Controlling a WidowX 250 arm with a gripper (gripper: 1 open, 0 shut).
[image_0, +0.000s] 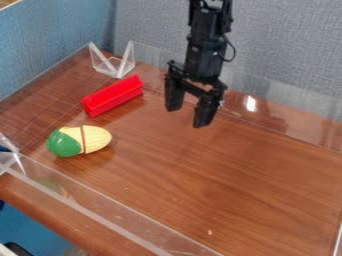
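My black gripper (187, 108) hangs over the back middle of the wooden work surface, open, with its fingers apart and nothing visible between them. To its left lies a red block (112, 96), elongated and lying flat. Farther forward on the left is a rounded cream-yellow object with a green end and a thin reddish band around its middle, apart from the gripper and the block.
Clear walls (158, 236) edge the wooden surface (234, 180). Clear angular brackets sit at the back-left and left edge. The centre and right of the surface are clear. Grey and blue padded panels stand behind.
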